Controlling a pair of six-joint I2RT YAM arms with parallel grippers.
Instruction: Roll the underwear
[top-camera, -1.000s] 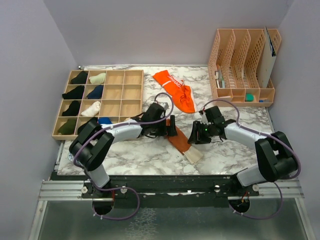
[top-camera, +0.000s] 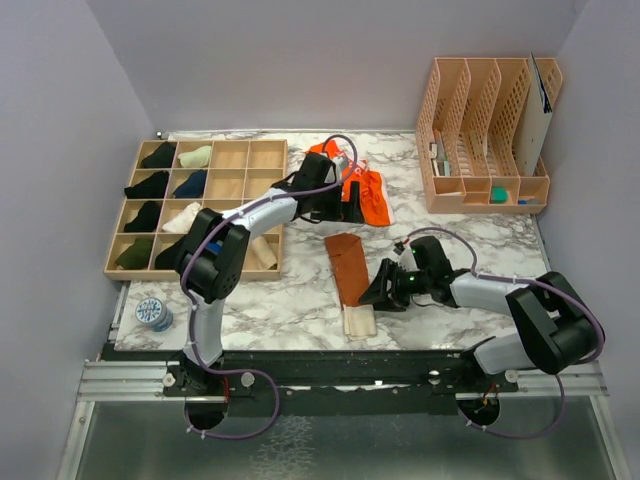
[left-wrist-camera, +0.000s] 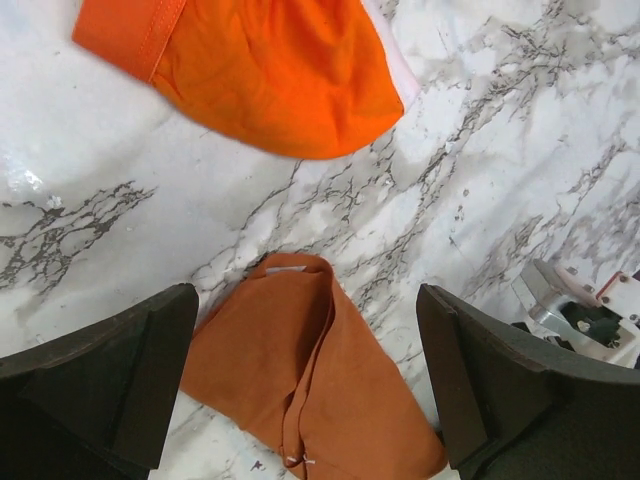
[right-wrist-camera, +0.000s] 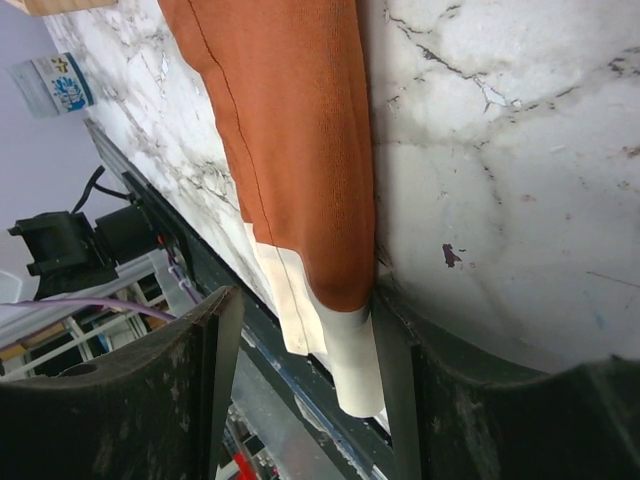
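A brown folded cloth with a cream end, the underwear (top-camera: 348, 262), lies as a long strip down the middle of the table. My left gripper (top-camera: 341, 208) hangs open beyond its far end, close to the orange cloth; in the left wrist view, the underwear's brown end (left-wrist-camera: 330, 360) lies below the parted fingers, nothing held. Beside the near end is my right gripper (top-camera: 372, 294). In the right wrist view its fingers are apart, one finger (right-wrist-camera: 228, 330) to each side of the fold where brown meets the cream part (right-wrist-camera: 352, 365).
At the back, the orange cloth (top-camera: 372, 195) lies spread out. A compartment box (top-camera: 228, 160) with several rolled items stands left, a beige rack (top-camera: 490, 205) back right, and a blue-white can (top-camera: 153, 313) front left. Marble right of the underwear is bare.
The left gripper has moved away from the underwear's far end toward the back. The right gripper has shifted frontward and left, and the cream end has swung left, leaving the strip straighter.
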